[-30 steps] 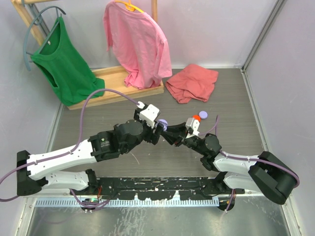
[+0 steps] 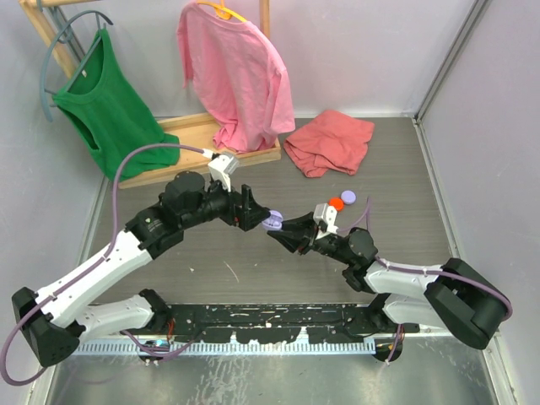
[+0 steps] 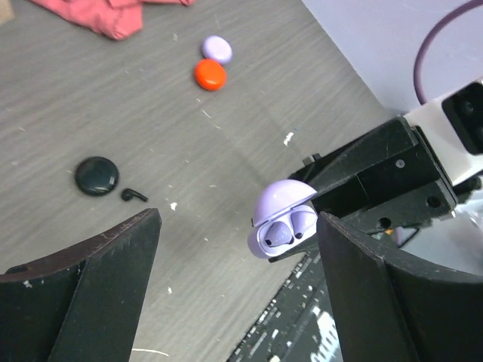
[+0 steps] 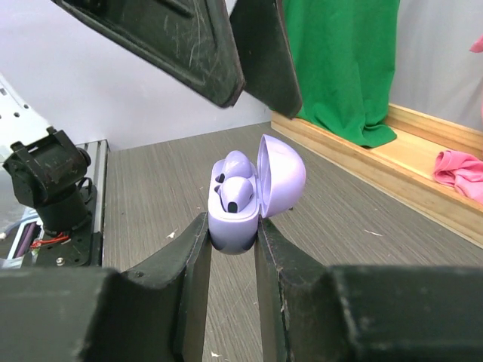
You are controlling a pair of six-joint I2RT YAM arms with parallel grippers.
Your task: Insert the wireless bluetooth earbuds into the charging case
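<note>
A lilac charging case (image 4: 232, 230) stands upright with its lid raised, and my right gripper is shut on its lower part. Two lilac earbuds (image 3: 303, 221) sit side by side in the case in the left wrist view; whether they are fully seated I cannot tell. Just to the left of the case in the top view is my left gripper (image 2: 262, 214), open with nothing between its fingers. From the right wrist view, the left gripper's dark fingers (image 4: 270, 56) hang above the case, apart from it.
On the floor lie an orange disc (image 3: 210, 75), a lilac disc (image 3: 217, 50), a black disc (image 3: 96, 176) and a small black piece (image 3: 134, 195). A folded red cloth (image 2: 329, 142) and a wooden rack base (image 2: 148, 175) with hanging clothes stand at the back.
My left gripper has drawn back slightly up and left in the top view, and its arm has swung and turned. The right arm and the case have stayed about where they were.
</note>
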